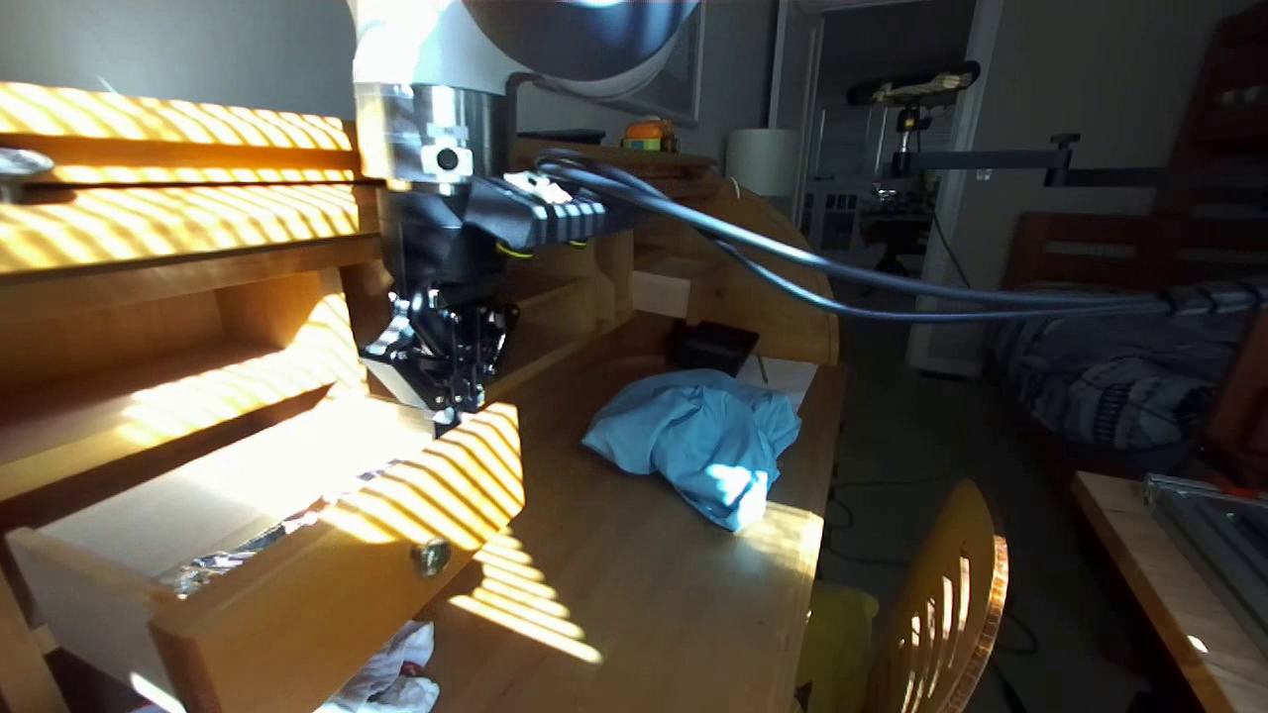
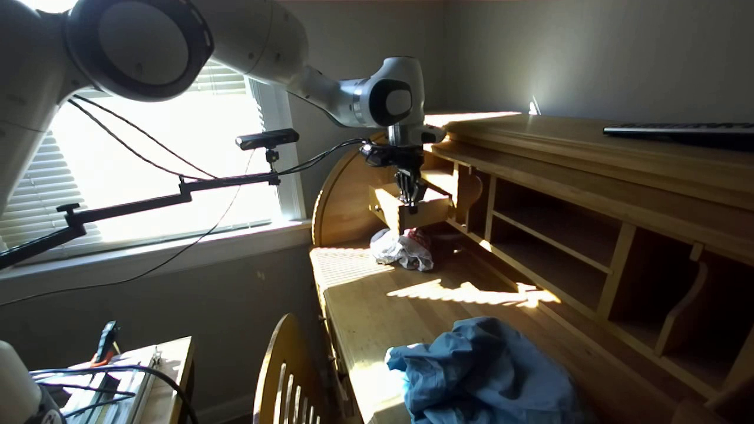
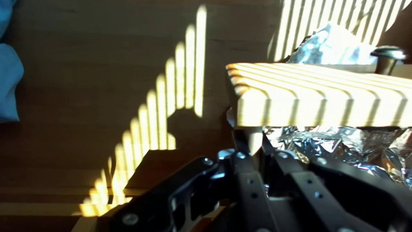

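Note:
A wooden drawer (image 1: pixel 345 547) with a round metal knob (image 1: pixel 430 555) is held clear of the desk top. My gripper is shut on its pale side wall, just behind the front panel's corner. Crumpled silvery foil (image 3: pixel 336 143) lies inside the drawer. In the second exterior view, the drawer (image 2: pixel 427 211) hangs at the desk's far end, close to the cubbies. Whether its back end sits in a slot, I cannot tell.
Below the drawer lies a white and red cloth (image 2: pixel 403 248). A blue cloth (image 1: pixel 701 434) covers part of the desk top (image 1: pixel 618 594). Open cubbies (image 2: pixel 551 233) line the desk's back, and a chair (image 1: pixel 951 606) stands at its front.

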